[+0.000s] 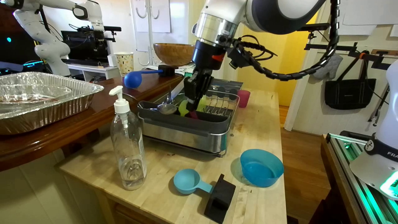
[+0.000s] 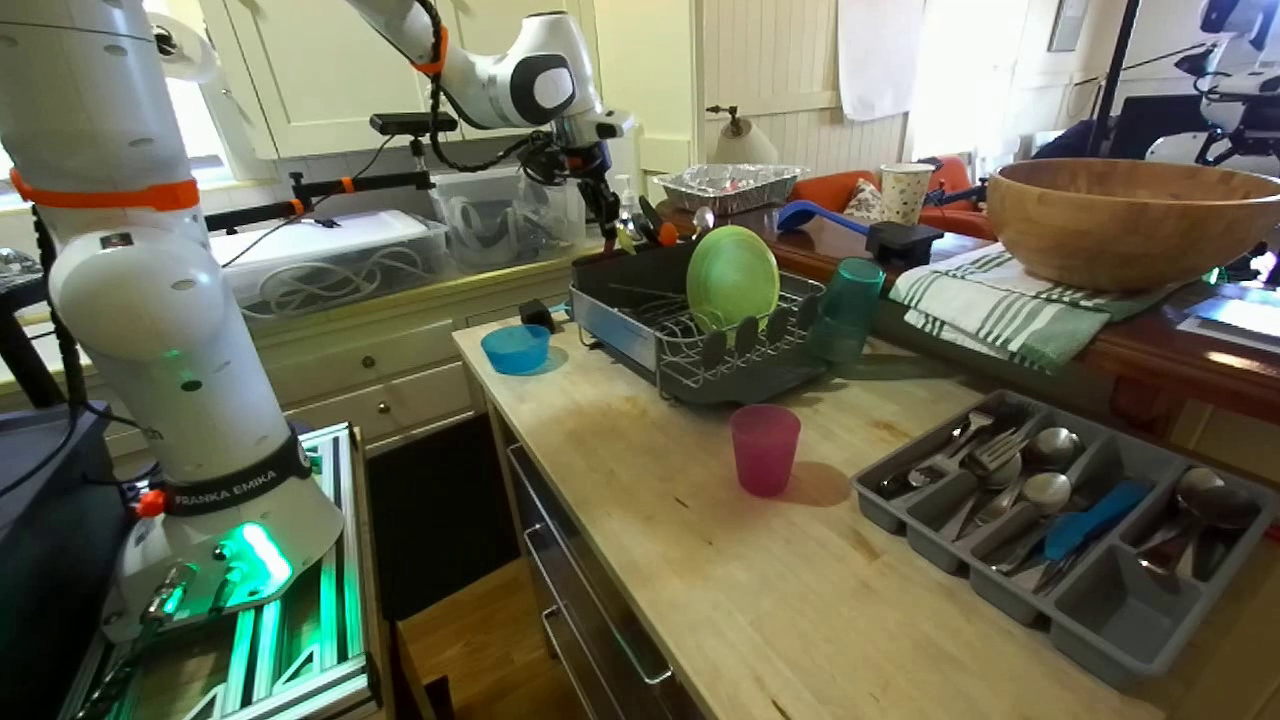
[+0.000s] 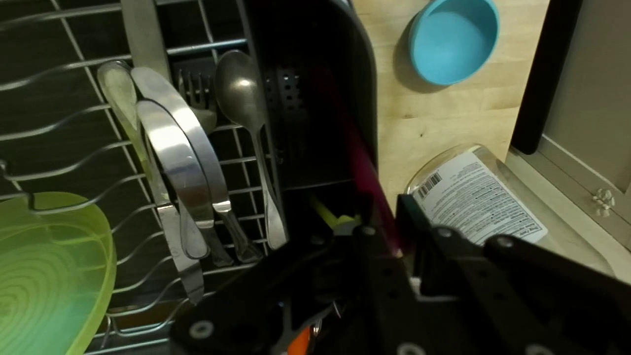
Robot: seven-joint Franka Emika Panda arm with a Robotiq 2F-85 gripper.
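My gripper is shut on the end of a dark pink utensil (image 3: 368, 171), whose far part runs down into shadow in the grey utensil caddy (image 3: 370, 71) of the dish rack. In exterior view 1 the gripper (image 1: 191, 106) points steeply down at the caddy's opening, and a bit of the pink piece (image 1: 193, 115) shows under its fingertips. A yellow-green utensil (image 3: 324, 214) stands in the caddy close beside the fingers. The pink utensil's lower end is too dark to make out.
Knives, forks and spoons (image 3: 177, 159) lie on the rack's wires near a green plate (image 3: 53, 278). A blue bowl (image 1: 261, 168), a light-blue scoop (image 1: 186, 181) and a pump bottle (image 1: 128, 153) stand on the counter around the rack. A pink cup (image 2: 765, 450) is behind it.
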